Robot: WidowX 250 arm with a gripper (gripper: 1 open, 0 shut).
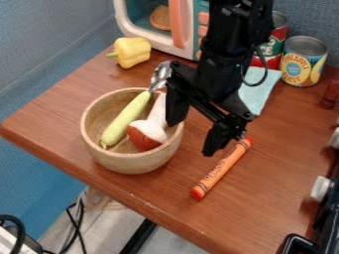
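My black gripper [192, 125] hangs at the centre, just right of a wooden bowl [101, 141], its fingers open and apart. The bowl holds a red and white piece [149, 137] and a pale yellow-green-handled metal spoon [162, 71] that leans out past the far rim. An orange crayon [220, 169] lies on the table to the right of the gripper.
A toy microwave [137, 20] stands at the back, a yellow piece [130, 52] near it. Cans [303, 63], a light blue cloth [261, 89] and a dark appliance [320, 218] line the right. The near table is mostly clear.
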